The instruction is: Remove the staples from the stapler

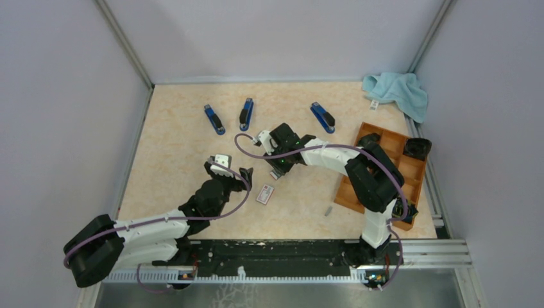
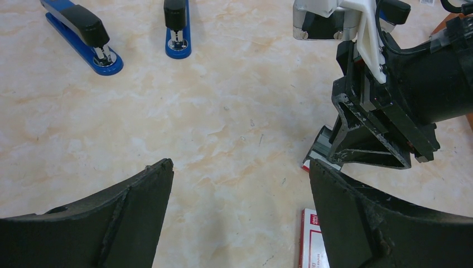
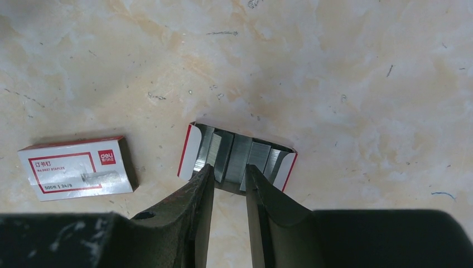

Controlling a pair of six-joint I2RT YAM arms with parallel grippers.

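An opened staple box (image 3: pixel 237 151) with grey staple strips inside lies on the table, directly below my right gripper, whose fingertips are part open over it. A closed white-and-red staple box (image 3: pixel 72 167) lies beside it, also seen in the top view (image 1: pixel 265 194). Three blue staplers (image 1: pixel 214 120) rest along the back of the table. My left gripper hangs left of the boxes, open and empty, facing the right gripper.
A wooden compartment tray (image 1: pixel 415 170) with dark objects sits at the right, partly under the right arm. A light blue cloth (image 1: pixel 404 96) lies at the back right corner, beside a small white item. The front left of the tabletop is occupied by the left arm.
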